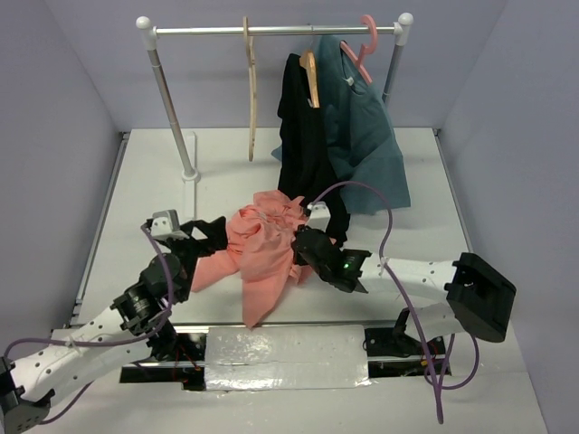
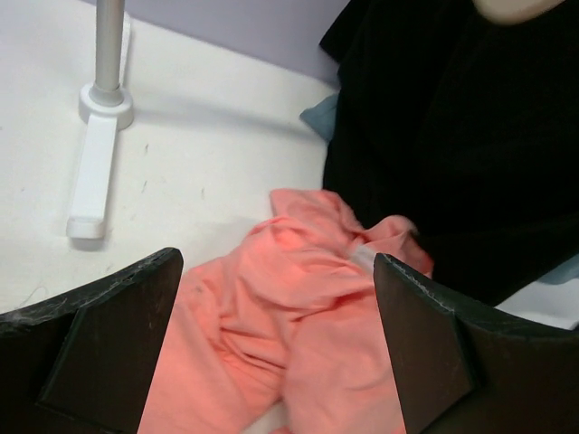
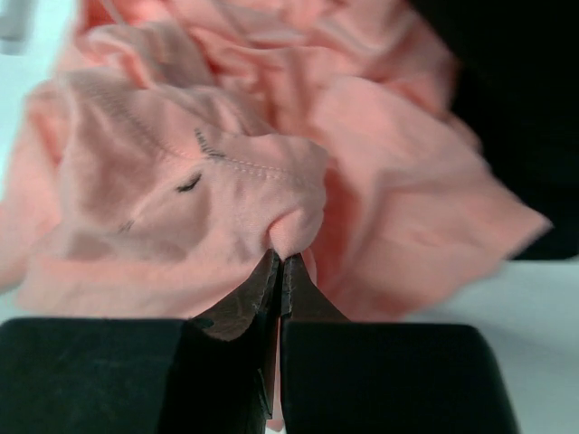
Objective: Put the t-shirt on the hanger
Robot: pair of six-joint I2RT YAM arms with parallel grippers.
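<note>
The pink t-shirt [image 1: 262,244] lies crumpled on the white floor below the rail. My right gripper is shut on a fold of it, the stitched cloth rising from between the fingertips in the right wrist view. My left gripper stands open over the shirt's left side, with pink folds [image 2: 289,271] seen below and between its fingers. A bare wooden hanger [image 1: 251,99] hangs on the rail [image 1: 208,32].
A black garment [image 1: 303,145] and a teal garment [image 1: 371,163] hang at the right, the black one close behind the shirt. The rail's left foot [image 2: 90,190] stands left of the shirt. Bare floor shows at the far left.
</note>
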